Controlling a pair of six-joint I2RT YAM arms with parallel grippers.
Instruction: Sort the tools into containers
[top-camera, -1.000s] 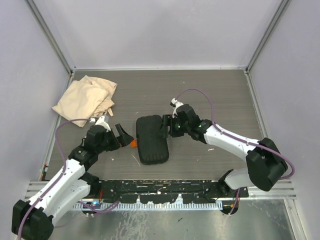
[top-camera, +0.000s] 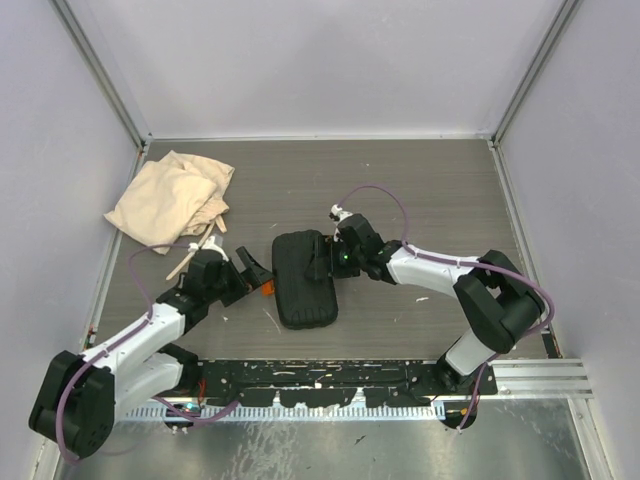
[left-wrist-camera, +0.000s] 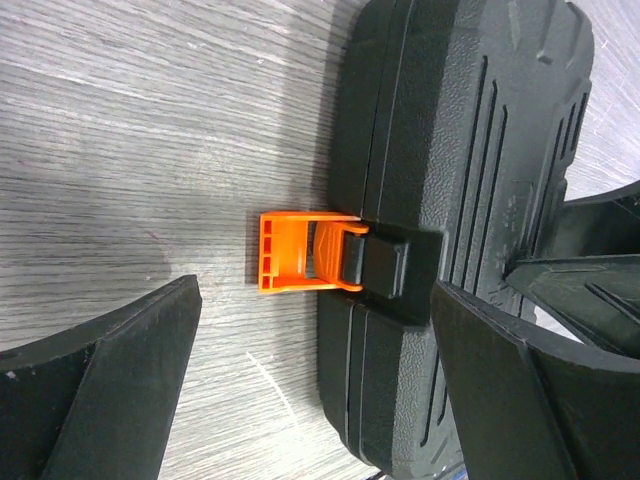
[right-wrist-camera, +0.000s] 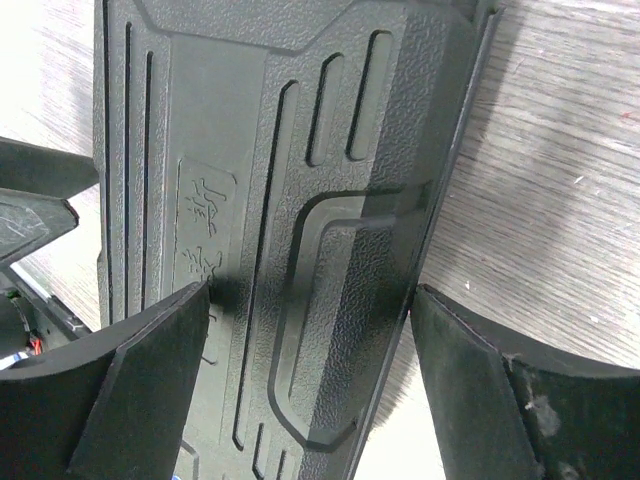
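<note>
A black hard case (top-camera: 303, 300) lies closed on the table, longer front to back. Its orange latch (left-wrist-camera: 292, 252) sticks out flat from the left side, swung away from the case wall. My left gripper (top-camera: 262, 271) is open at that side; in the left wrist view the latch shows in the gap between its fingers, with no clear contact. At the right side, my right gripper (top-camera: 323, 258) is part open, one finger over the lid and the other past the right edge. In the right wrist view the case's ribbed lid (right-wrist-camera: 250, 200) fills the gap. What the case contains is hidden.
A crumpled beige cloth (top-camera: 165, 205) lies at the back left, and a thin wooden-looking stick (top-camera: 180, 268) sits in front of it. The back and right of the grey table (top-camera: 440, 200) are otherwise bare.
My right gripper has moved left until one finger reaches over the case. The left gripper has come slightly right, closer to the latch. The case has stayed in place.
</note>
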